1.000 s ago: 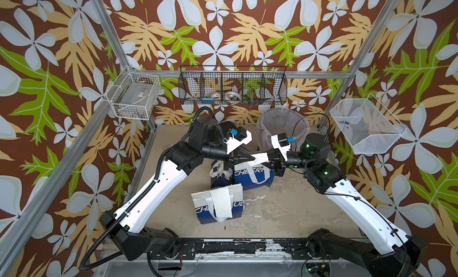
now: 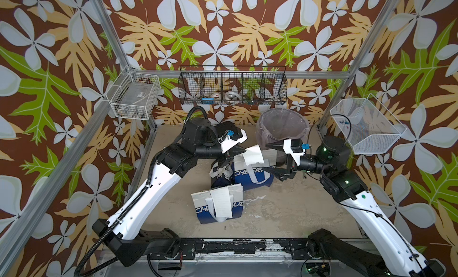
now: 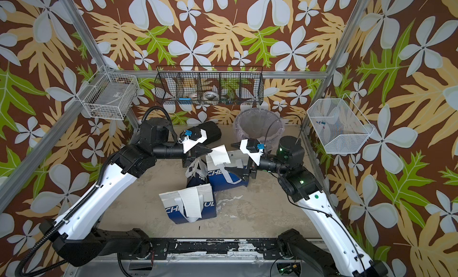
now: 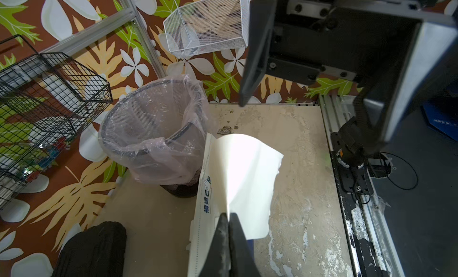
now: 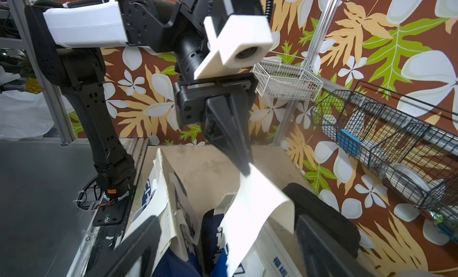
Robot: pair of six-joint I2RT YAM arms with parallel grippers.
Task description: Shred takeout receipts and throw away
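Note:
A white, curled paper receipt (image 2: pixel 252 155) hangs from my left gripper, whose fingers are shut on its edge. The receipt's free end has a ragged edge, clear in the left wrist view. My right gripper (image 2: pixel 267 157) stands open, facing that loose end; in the right wrist view its fingers (image 5: pixel 138 243) are spread wide, with the paper ahead and not gripped. Another white paper strip (image 2: pixel 221 202) lies on the front blue-and-white takeout bag (image 2: pixel 202 213). Behind the grippers is the bin (image 2: pixel 281 126), lined with a clear bag.
A second blue-and-white bag (image 2: pixel 248 180) sits beneath the grippers, beside a dark bag with pale handles (image 2: pixel 221 174). A black object (image 5: pixel 324 215) lies at the back. Wire baskets (image 2: pixel 232 86) hang along the rear wall. The table's right front is clear.
My right gripper has opened and drawn back to the right, leaving the receipt hanging from the left gripper. The paper's free end has swung up, and the left arm has shifted slightly left.

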